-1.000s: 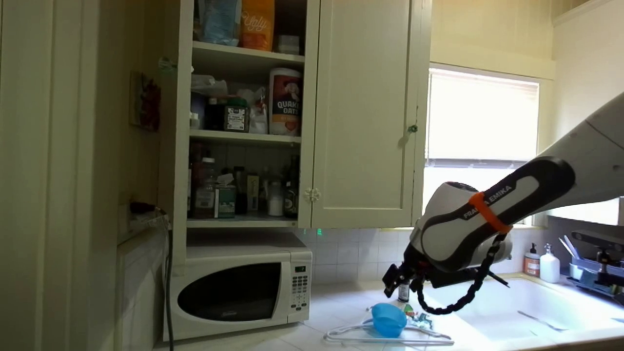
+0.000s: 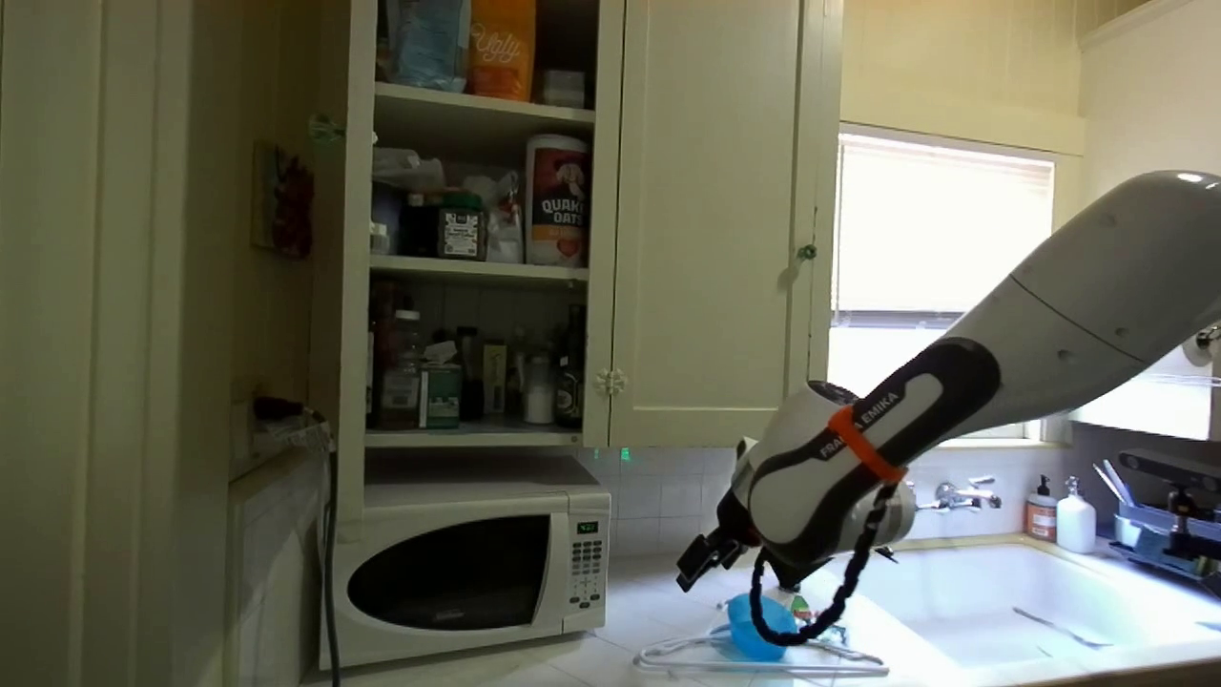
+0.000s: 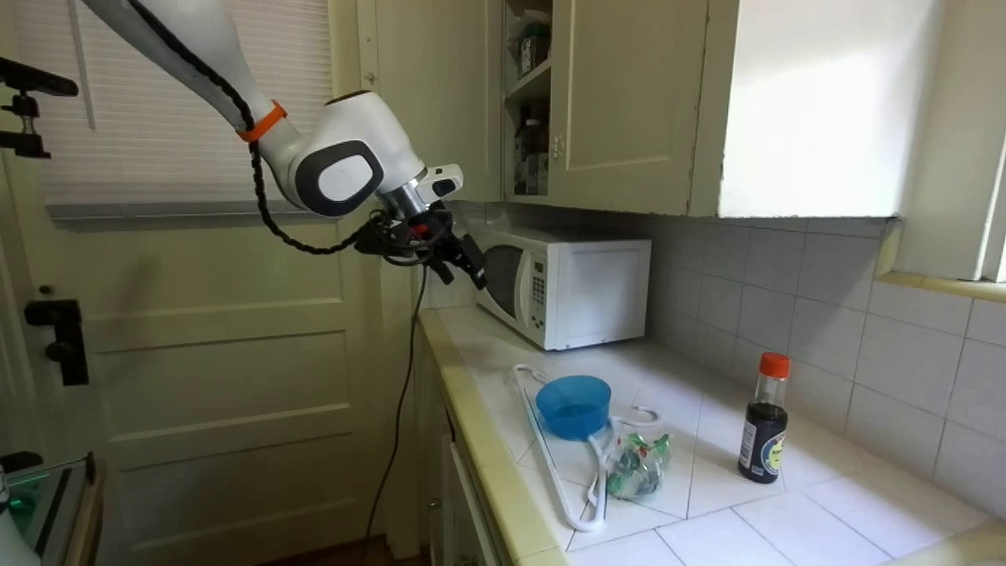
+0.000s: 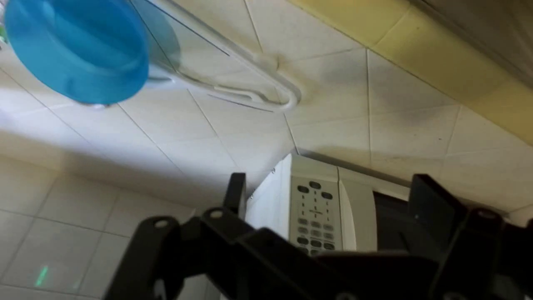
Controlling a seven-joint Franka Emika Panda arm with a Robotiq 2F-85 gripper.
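Note:
My gripper is open and empty, its two black fingers (image 4: 433, 210) wide apart in the wrist view. In front of it, beyond the fingers, the white microwave (image 4: 317, 172) shows its keypad and dark door, which is closed. In exterior view 2 the gripper (image 3: 468, 273) hangs in the air above the counter's edge, with the microwave (image 3: 603, 292) behind it. A blue bowl (image 3: 573, 415) rests on a white hanger (image 3: 547, 462) on the counter. Beside them lies a crumpled clear and green plastic bag (image 3: 641, 467).
A dark sauce bottle with a red cap (image 3: 765, 424) stands near the tiled wall. Overhead, the open cabinet shelves (image 2: 481, 269) hold jars and packages. The white sink (image 2: 996, 595) is on the right. Bare counter (image 3: 471, 349) lies between hanger and microwave.
The arm has moved left in exterior view 1, toward the microwave. It now covers the spot where the bottle showed. The bowl and hanger have not moved.

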